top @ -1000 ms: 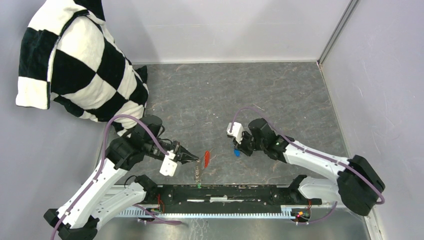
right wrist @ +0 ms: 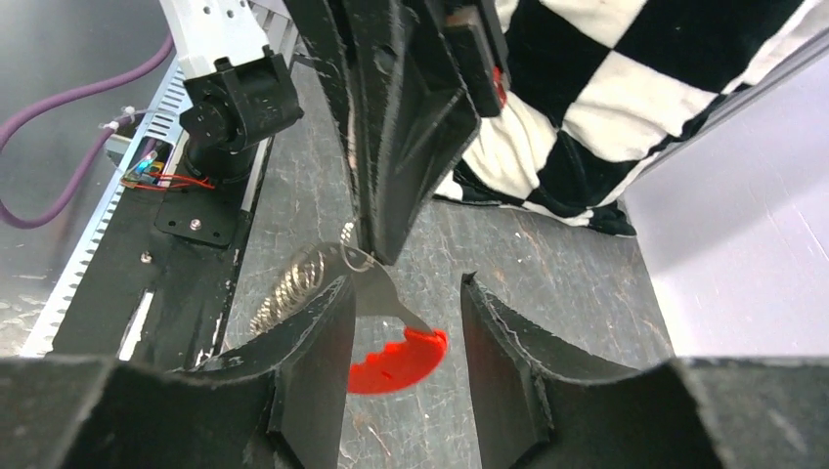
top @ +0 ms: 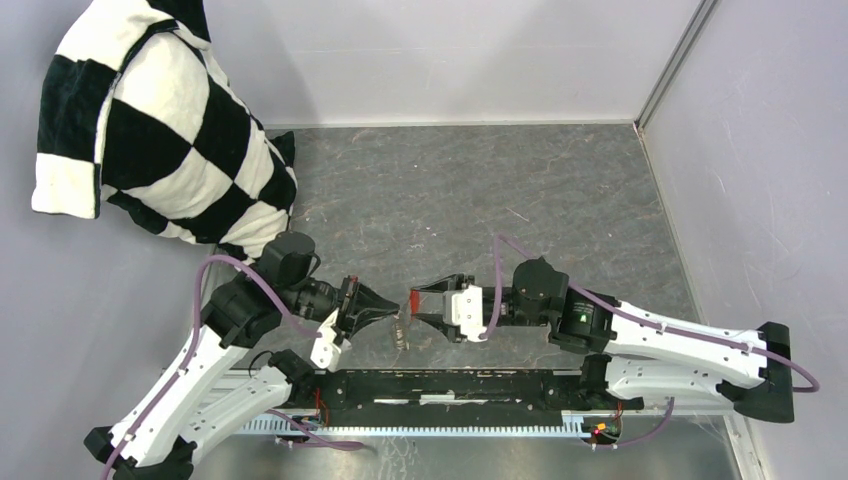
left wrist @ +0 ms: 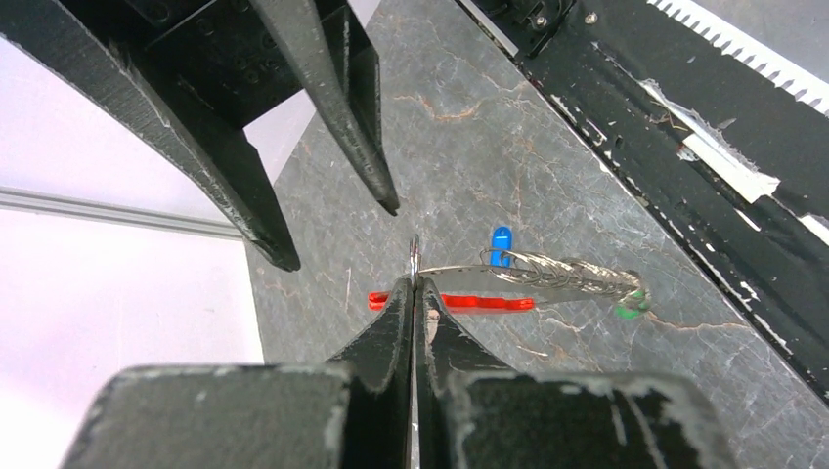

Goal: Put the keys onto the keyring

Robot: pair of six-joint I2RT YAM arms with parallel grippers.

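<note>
My left gripper (top: 394,310) is shut on the keyring (left wrist: 414,252), a thin wire loop between its fingertips. Metal keys or wires (left wrist: 572,274) hang from it, with a red piece (left wrist: 489,304) below in the left wrist view; whether that piece hangs or lies on the floor I cannot tell. A blue piece (left wrist: 501,244) is on the floor. My right gripper stands open beside the left one, its fingertips apart, nothing clearly between them.
A checkered cushion (top: 180,140) fills the back left. The grey floor (top: 480,180) is clear at the back. A black rail (top: 500,390) runs along the front edge.
My right gripper has risen and moved left, toward my left gripper, now facing it closely. The left gripper has shifted only slightly.
</note>
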